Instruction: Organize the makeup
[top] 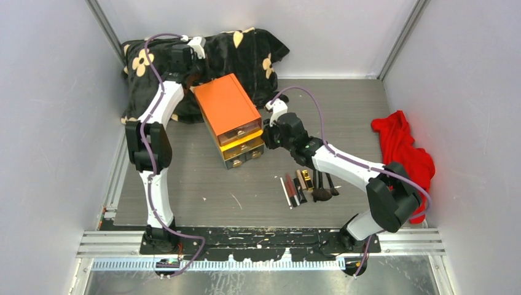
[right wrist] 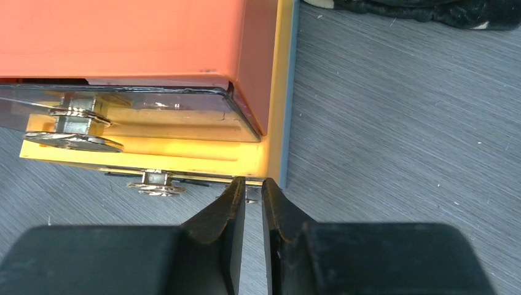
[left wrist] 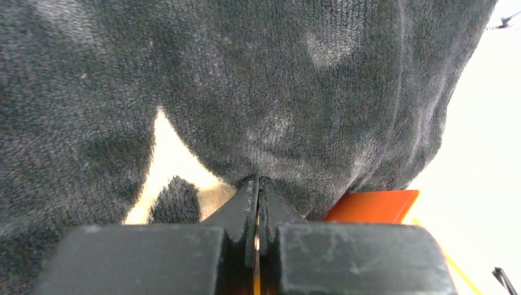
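An orange organizer [top: 224,104] stands angled at centre, its clear drawers with metal knobs [right wrist: 82,140] facing front-right. My left gripper is shut at the organizer's back-left, against the dark flowered blanket, nothing visible between its fingers. My right gripper is at the organizer's front right corner, its fingertips slightly apart with nothing seen between them. Makeup lies in a row in the front right: pencils and tubes [top: 292,190], a gold item [top: 307,179] and dark brushes [top: 321,194].
The dark blanket [top: 258,55] is heaped along the back. A red cloth [top: 399,147] lies at the right edge. The table's front left and back right are clear.
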